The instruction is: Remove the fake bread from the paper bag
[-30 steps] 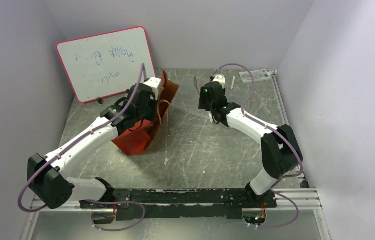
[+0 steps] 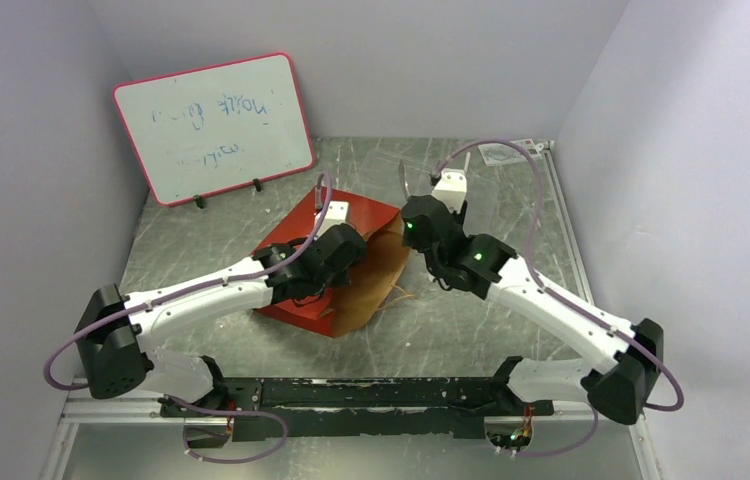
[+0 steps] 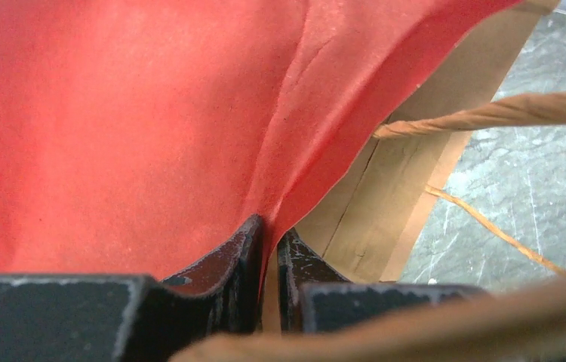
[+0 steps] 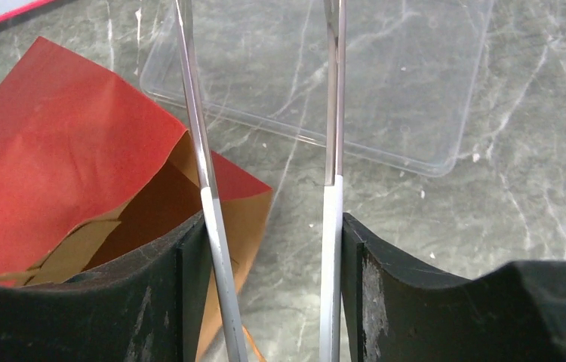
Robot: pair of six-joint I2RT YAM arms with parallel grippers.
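Observation:
The paper bag (image 2: pixel 378 285), red outside and brown inside, lies tilted on the table with its mouth toward the right. My left gripper is shut on the rim of its red wall. To the right of the mouth, my right gripper has its fingers against the outer sides of metal tongs (image 4: pixel 333 98) with white handles. The tongs' two arms stand spread apart with nothing between them. No bread shows in any view; the bag's inside is dark and partly hidden by its walls and my left arm.
Behind the bag, a clear plastic tray (image 4: pixel 423 162) lies on the grey marbled table (image 4: pixel 431 219). A whiteboard (image 2: pixel 216 125) with a red frame stands at the back left. Twisted handles (image 3: pixel 491 115) stick out from the bag's mouth. The table's front right is clear.
My left gripper has carried the bag right and toward the front, tipping it over so its mouth faces right. My right gripper has shifted slightly right and toward the front with the tongs.

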